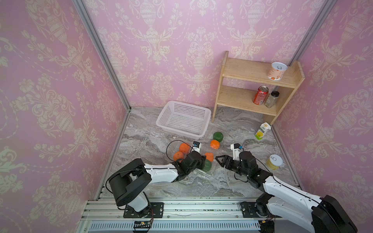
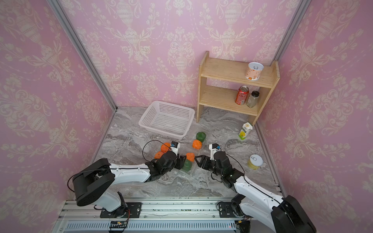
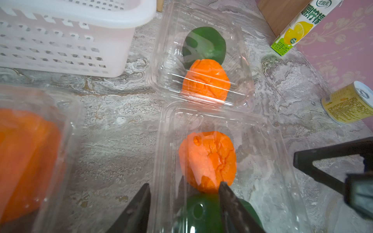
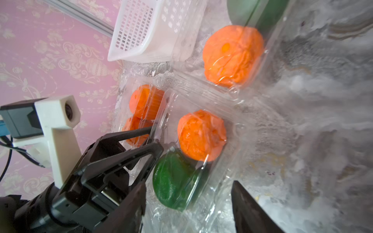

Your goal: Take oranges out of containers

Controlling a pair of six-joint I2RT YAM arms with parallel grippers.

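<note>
Three clear containers stand on the counter. The front middle one holds an orange and a green fruit; my left gripper is at its left wall, fingertips low in the left wrist view, part open, one finger over the container. The back container holds an orange and a green fruit. The left container holds oranges, partly hidden by my left arm. My right gripper stands open just right of the middle container, nothing between its fingers.
A white basket stands at the back. A wooden shelf with cans and a jar is at back right. A juice carton and a yellow can are on the right. Counter at far left is clear.
</note>
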